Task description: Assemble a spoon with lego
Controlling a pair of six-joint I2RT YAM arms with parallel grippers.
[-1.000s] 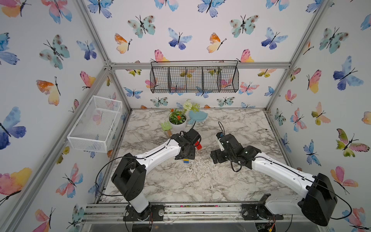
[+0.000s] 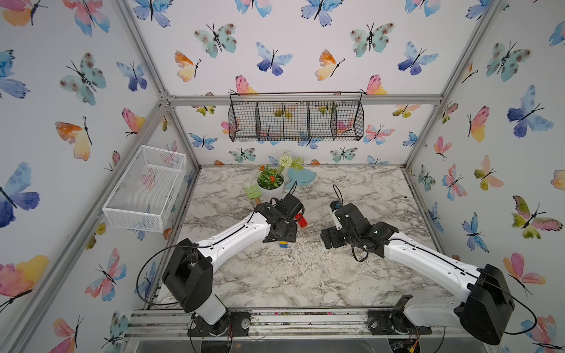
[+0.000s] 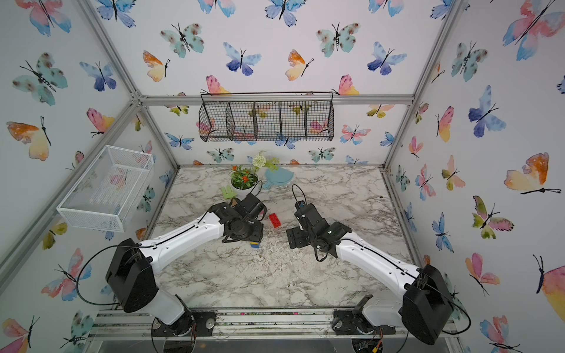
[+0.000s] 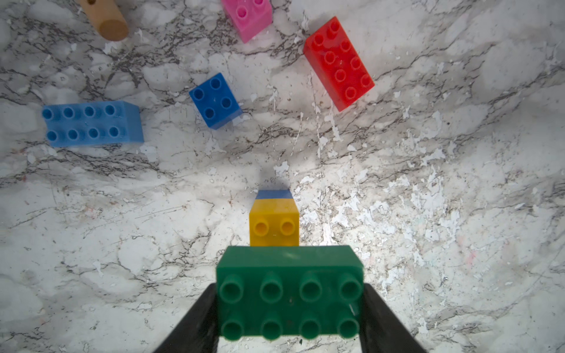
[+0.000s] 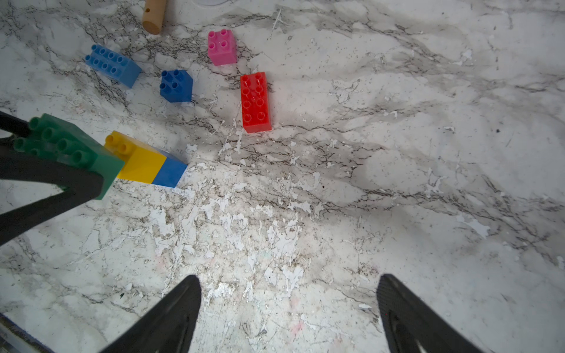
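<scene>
My left gripper is shut on a long green brick (image 4: 289,264), its studs facing the left wrist camera. Just beyond it a yellow brick (image 4: 274,222) sits on a blue one (image 4: 274,194), forming a small upright stack. The right wrist view has the green brick (image 5: 76,147) close beside the top of the yellow brick (image 5: 140,160); whether they touch I cannot tell. On the table lie a red brick (image 5: 256,101), a pink brick (image 5: 222,47), a small blue brick (image 5: 176,86) and a light blue brick (image 5: 113,64). My right gripper is open and empty.
At the back stand a potted plant (image 2: 270,181) and a light blue object (image 2: 301,177). A green fork-like tool (image 2: 253,191) with a wooden handle (image 4: 104,21) lies left of them. The table's right side is clear.
The left arm's upper part has shifted left since a second ago. The right arm is still.
</scene>
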